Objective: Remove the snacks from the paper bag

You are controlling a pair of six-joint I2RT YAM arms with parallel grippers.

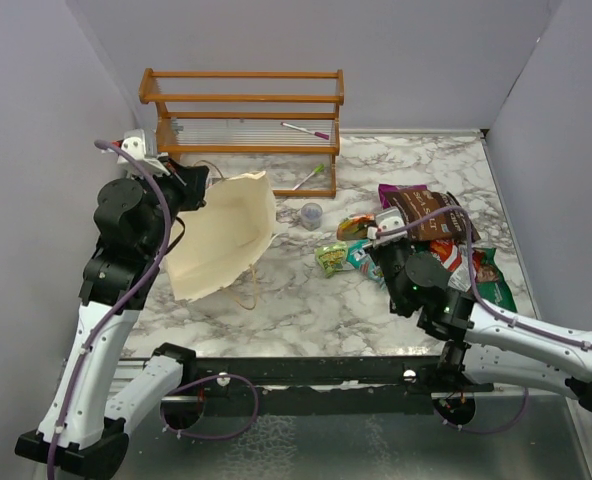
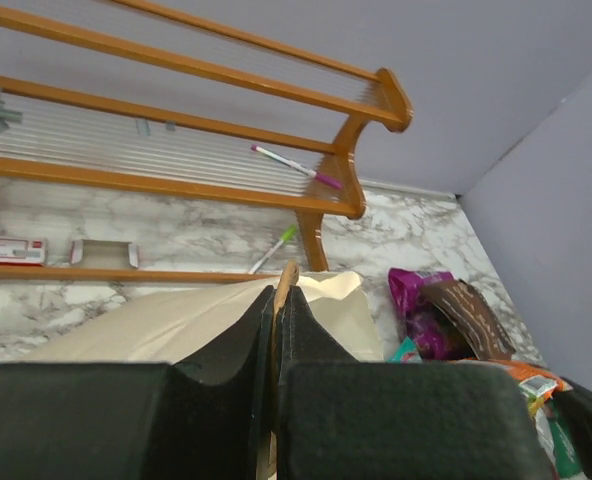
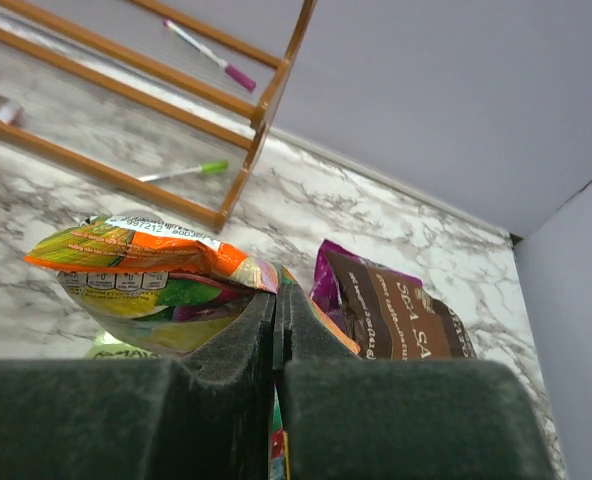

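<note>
My right gripper is shut on the edge of an orange snack packet (image 3: 186, 245), which hangs above the snack pile on the right of the table. The cream paper bag (image 1: 221, 235) dangles at the left with its mouth facing the viewer. My left gripper is shut on its twisted handle (image 2: 289, 275). A brown packet (image 1: 426, 212), a purple packet (image 1: 401, 188), a red packet (image 1: 454, 262) and a dark green packet (image 1: 493, 283) lie on the right. Nearer the middle are a light green packet (image 1: 331, 259) and a teal packet (image 1: 361, 255).
A wooden rack (image 1: 241, 101) with pens stands against the back wall. A small clear container (image 1: 311, 213) sits between the bag and the snacks. Bare marble tabletop (image 1: 321, 310) shows at the front middle.
</note>
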